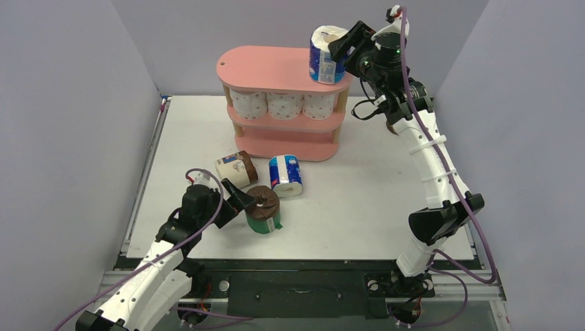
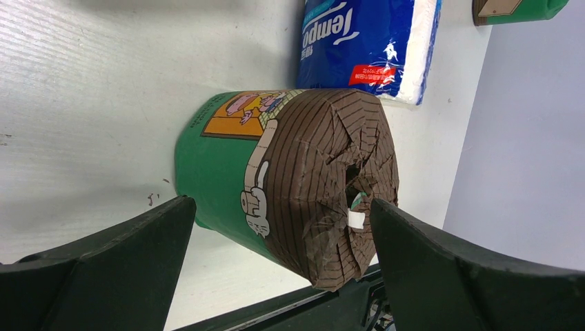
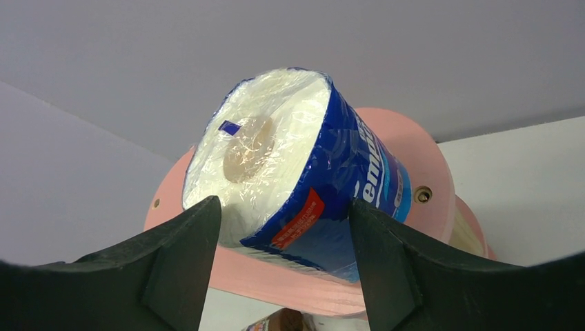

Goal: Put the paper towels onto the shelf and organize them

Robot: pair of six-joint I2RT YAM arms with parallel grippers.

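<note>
A blue-and-white towel roll [image 1: 321, 58] stands upright on the right end of the pink shelf's top board [image 1: 265, 65]. My right gripper is open at the roll's right side, its fingers wide apart. The roll's white end fills much of the right wrist view; whether a finger touches it, I cannot tell. Three dotted white rolls [image 1: 283, 105] occupy the tier below. On the table, my left gripper is open close to a green roll with a brown wrapped end [image 2: 324, 186]. Nearby lie another blue roll [image 1: 285, 176] and a cream-and-brown roll [image 1: 236, 169].
The left and middle of the shelf top are bare, and so is the front of the lowest board [image 1: 286, 146]. A brown object [image 1: 391, 128] is mostly hidden behind the right arm. The table's right half [image 1: 372, 200] is clear at the front.
</note>
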